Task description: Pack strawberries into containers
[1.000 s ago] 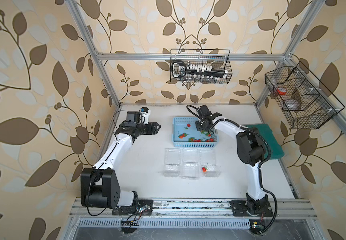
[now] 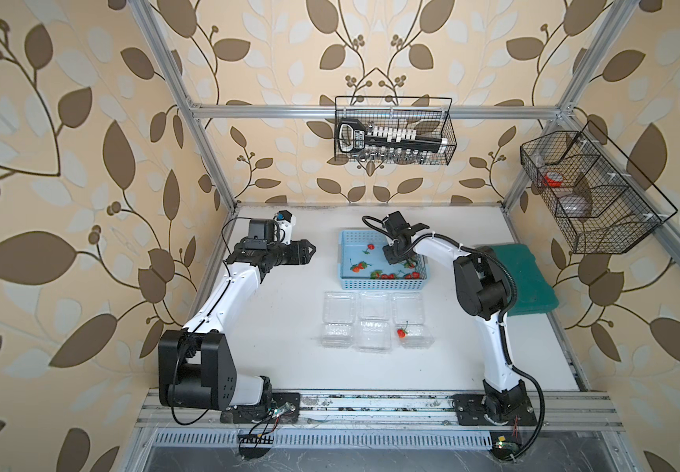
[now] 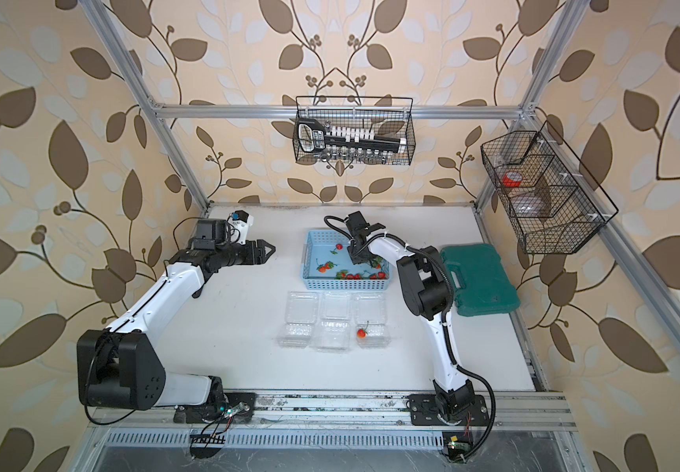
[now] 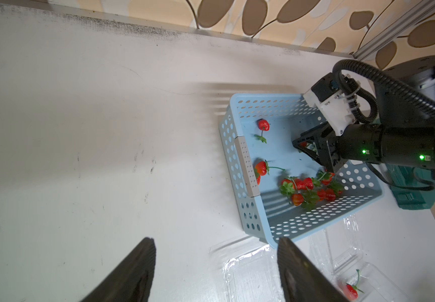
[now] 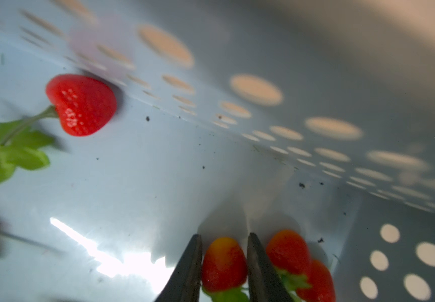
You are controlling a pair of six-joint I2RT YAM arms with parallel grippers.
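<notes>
My right gripper is down inside the blue perforated basket (image 2: 342, 259), its fingers either side of a strawberry (image 5: 223, 264); whether they grip it is unclear. Another strawberry (image 5: 84, 105) lies nearby on the basket floor, with several more along the basket's front. Clear plastic containers (image 2: 338, 306) stand open in front of the basket; the right one holds a strawberry (image 2: 401, 332). My left gripper (image 2: 306, 251) hangs at the left, clear of the basket; in the left wrist view its fingers (image 4: 137, 271) are apart, with nothing visible between them.
A teal case (image 3: 481, 283) lies at the right of the table behind my right arm. Wire racks (image 2: 395, 133) hang on the back and right walls. The table's left middle (image 4: 127, 151) is bare.
My right arm has shifted slightly left and toward the front within the basket since a second ago. My left arm has stayed still.
</notes>
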